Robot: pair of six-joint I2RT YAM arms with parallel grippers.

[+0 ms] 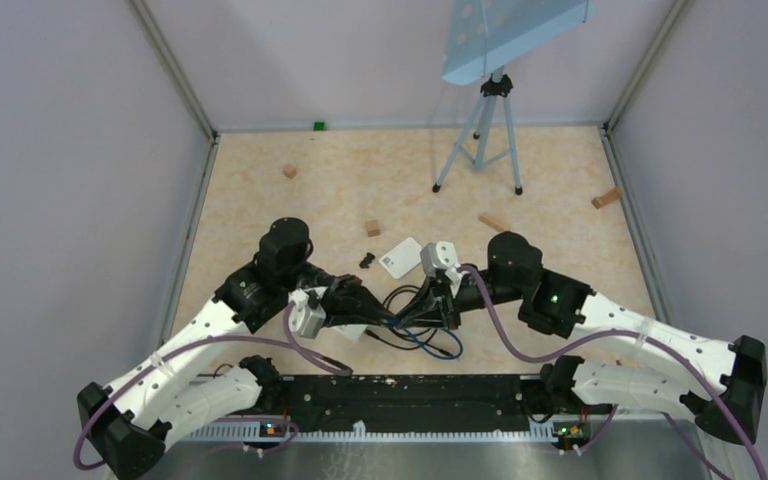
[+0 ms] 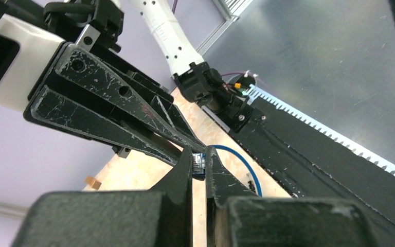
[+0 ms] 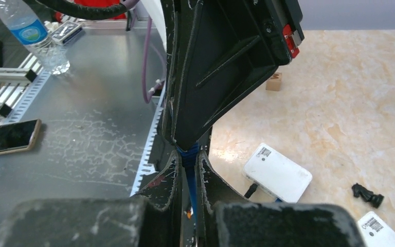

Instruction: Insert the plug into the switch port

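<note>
Over the table my two grippers meet fingertip to fingertip. In the left wrist view, my left gripper is shut on a small plug [image 2: 198,160], its clear, metallic-looking body pinched between the tips. My right gripper is shut on the blue cable [image 3: 190,177] close to the plug, right below the left fingers in the right wrist view. The loose blue cable [image 1: 460,346] loops down to the right in the top view. A white switch box [image 3: 277,172] lies flat, with a black cable in its side; the left arm partly covers it from above.
A second white box [image 1: 401,258] and a small black part [image 1: 367,260] lie behind the grippers. Wooden blocks [image 1: 373,228] are scattered farther back, where the table is mostly clear. Coiled black cable [image 1: 400,294] lies under the grippers. The tripod [image 1: 480,135] stands at the back.
</note>
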